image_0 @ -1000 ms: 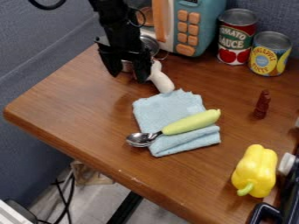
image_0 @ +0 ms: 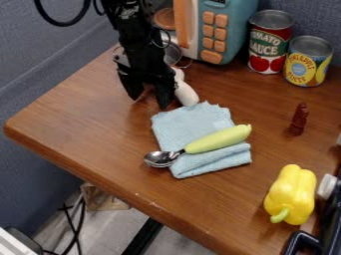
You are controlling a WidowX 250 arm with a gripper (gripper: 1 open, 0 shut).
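My black gripper (image_0: pixel 147 84) is at the upper left of the wooden table, its dark fingers reaching down beside a white object (image_0: pixel 184 92), partly hidden behind it; whether it is open or shut I cannot tell. A spoon with a pale green handle (image_0: pixel 217 138) lies on a folded light blue cloth (image_0: pixel 210 162) in the middle.
A tomato sauce can (image_0: pixel 268 50), a yellow can (image_0: pixel 306 64) and a toy microwave (image_0: pixel 221 30) stand at the back. A dark red bottle (image_0: pixel 300 118) and a yellow pepper (image_0: pixel 290 194) are at the right. The table's left (image_0: pixel 74 125) is clear.
My gripper has shifted slightly over the past second at the upper left. The spoon, cloth and other items on the table have stayed put.
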